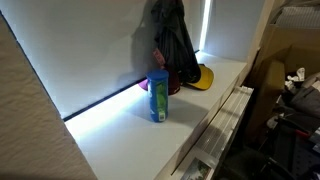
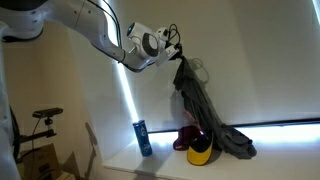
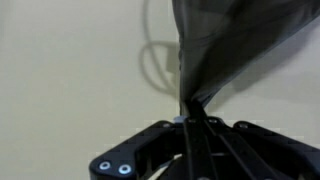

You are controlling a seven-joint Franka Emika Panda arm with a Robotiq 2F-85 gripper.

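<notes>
A dark grey cloth [image 2: 200, 100] hangs from my gripper [image 2: 176, 52], which is shut on its upper end. Its lower end rests on the white ledge, right of a yellow-and-black cap [image 2: 200, 152]. Seen from the wrist, the cloth [image 3: 215, 45] narrows to a pinched point at the gripper. In exterior view 1 the cloth [image 1: 176, 45] drops from the top edge, and the gripper is out of frame. A dark red item [image 1: 173, 83] lies by the yellow cap [image 1: 204, 78], partly behind the cloth.
A tall blue can [image 1: 158, 96] stands upright on the white ledge [image 1: 110, 140], left of the caps in exterior view 2. A pale wall runs behind the ledge. The ledge's near end is bare in exterior view 1.
</notes>
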